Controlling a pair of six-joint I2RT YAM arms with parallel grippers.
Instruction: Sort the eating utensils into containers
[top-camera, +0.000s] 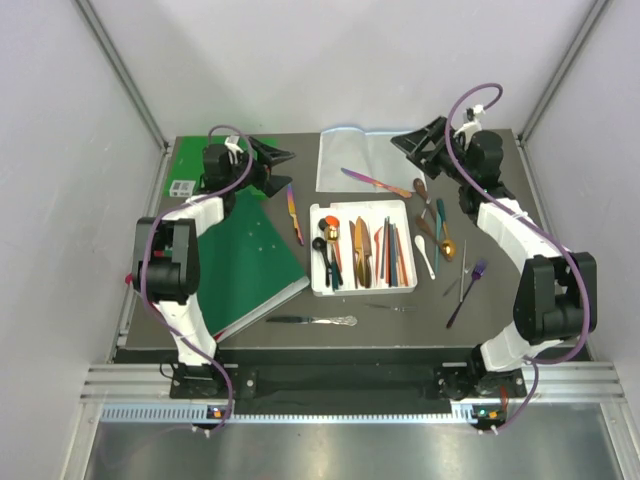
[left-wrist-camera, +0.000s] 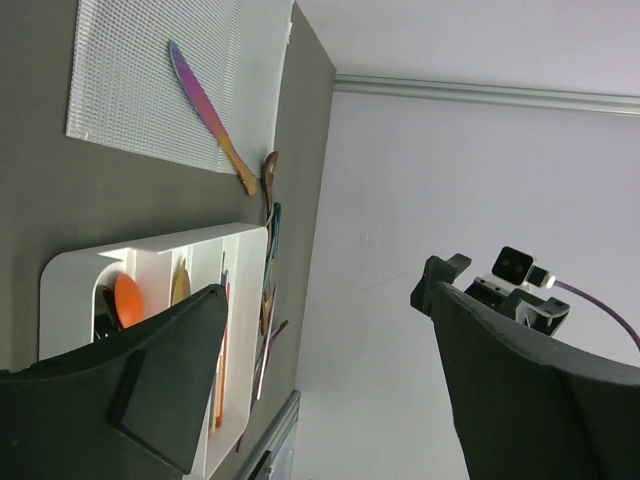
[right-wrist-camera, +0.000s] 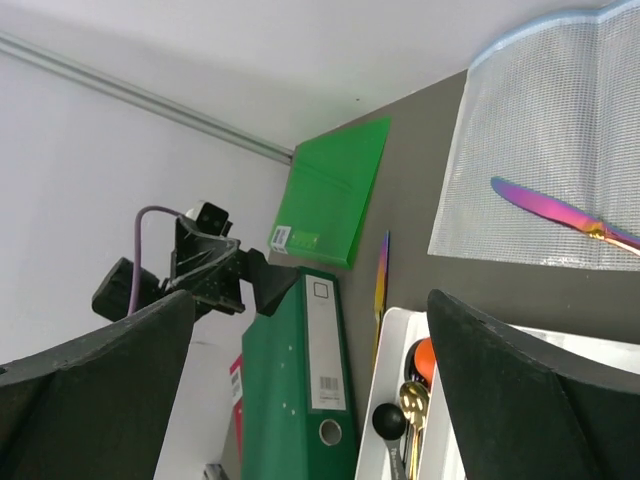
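A white divided tray (top-camera: 345, 212) stands mid-table, with several spoons in its left compartment and several knives and chopsticks further right. One iridescent knife (top-camera: 376, 181) lies on the mesh mat behind it; another knife (top-camera: 294, 214) lies left of the tray. To the right are a white spoon (top-camera: 425, 257), a gold spoon (top-camera: 447, 247), wooden spoons and a purple fork (top-camera: 466, 292). An ornate-handled knife (top-camera: 311, 320) lies in front. My left gripper (top-camera: 286, 170) hovers back left, open and empty. The right gripper (top-camera: 403, 150), also open and empty, is raised above the mat's right side.
A green binder (top-camera: 245, 260) and a green folder (right-wrist-camera: 330, 190) cover the table's left side. The mesh mat (top-camera: 345, 150) lies at the back. Thin utensils (top-camera: 390, 307) lie near the front edge. Bare grey table shows between binder and mat.
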